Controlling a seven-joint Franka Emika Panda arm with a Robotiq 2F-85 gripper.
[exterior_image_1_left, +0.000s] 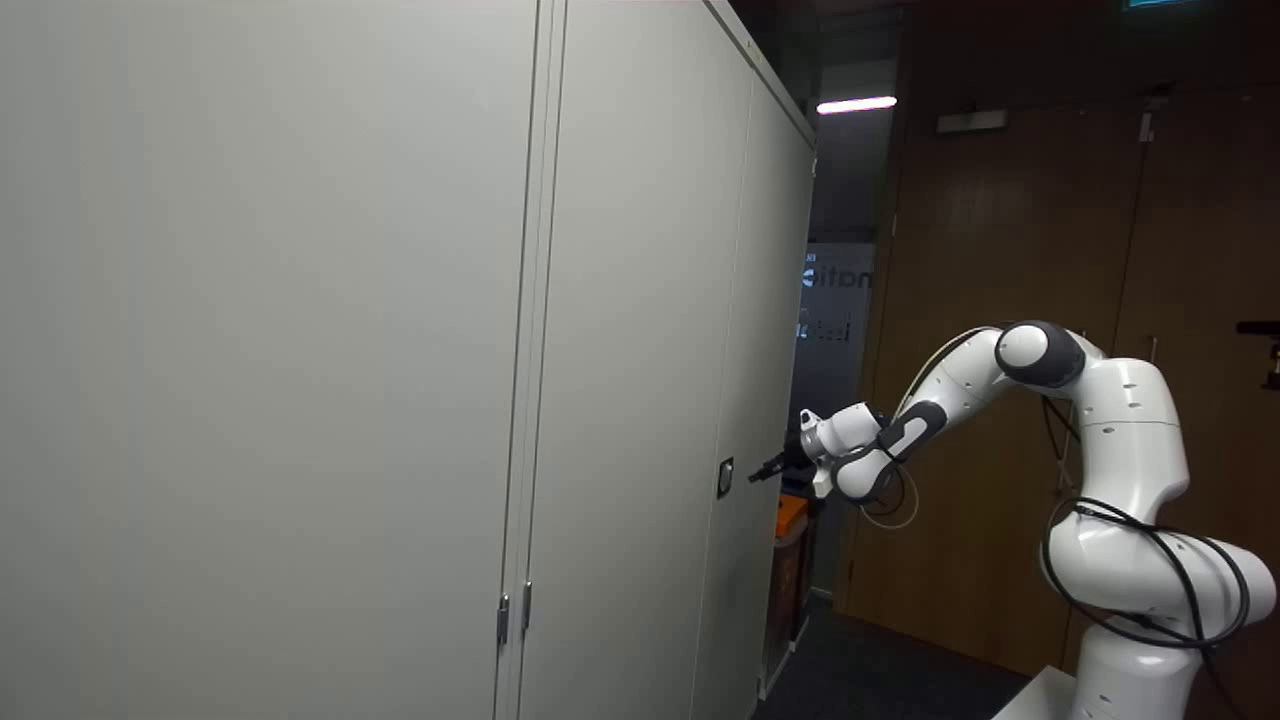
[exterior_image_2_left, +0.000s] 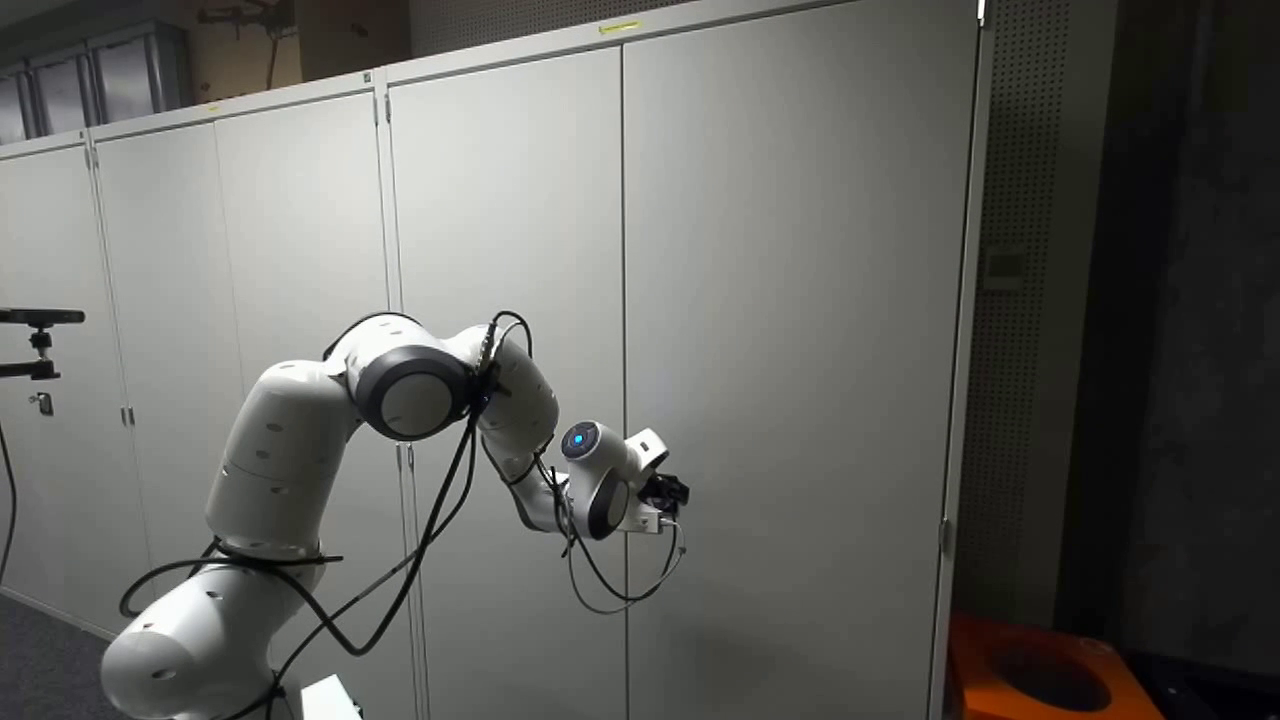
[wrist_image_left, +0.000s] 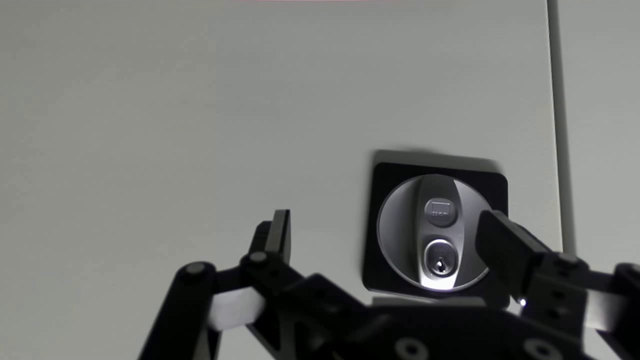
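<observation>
A round silver knob with a keyhole sits on a square black plate, fixed to the grey cabinet door. From the side, the same lock shows as a small dark patch on the cabinet front. My gripper is open in front of the door, its fingers spread wide with nothing held. One finger stands left of the plate over bare door; the other overlaps the knob's right edge in view. A gap separates the gripper from the lock in the first exterior view.
The seam between doors runs just right of the lock. Hinges mark the cabinet's next section. An orange-topped bin stands beyond the cabinet's right end. Cables hang loosely from the arm.
</observation>
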